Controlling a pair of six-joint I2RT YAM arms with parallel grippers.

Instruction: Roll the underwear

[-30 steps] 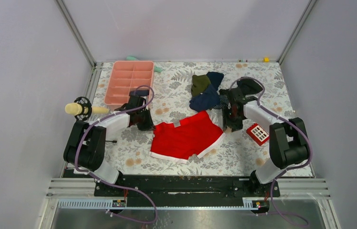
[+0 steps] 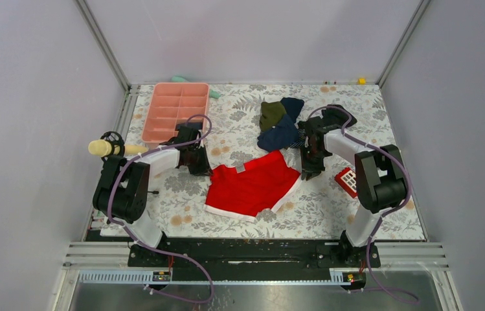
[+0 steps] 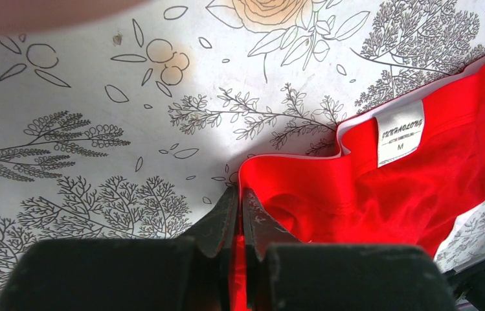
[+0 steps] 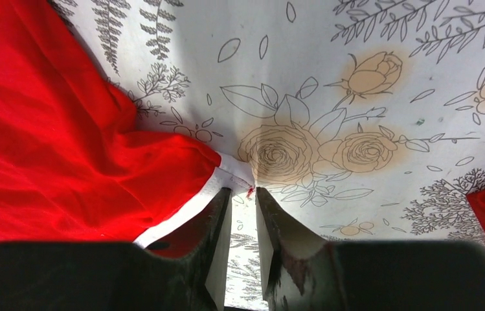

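Note:
Red underwear with white leg trim lies spread across the middle of the table. My left gripper is shut on its upper left corner, beside the waistband with a white label. At the right leg's white-trimmed corner, my right gripper is part open, its fingertips at the fabric's tip, straddling it or just over it.
A pink divided box stands back left, dark folded cloth inside. A pile of navy, olive and dark garments lies behind the underwear. A red object lies right of my right gripper. The front is clear.
My right gripper has moved slightly left and down to the underwear's corner. The left one has shifted slightly right at its corner.

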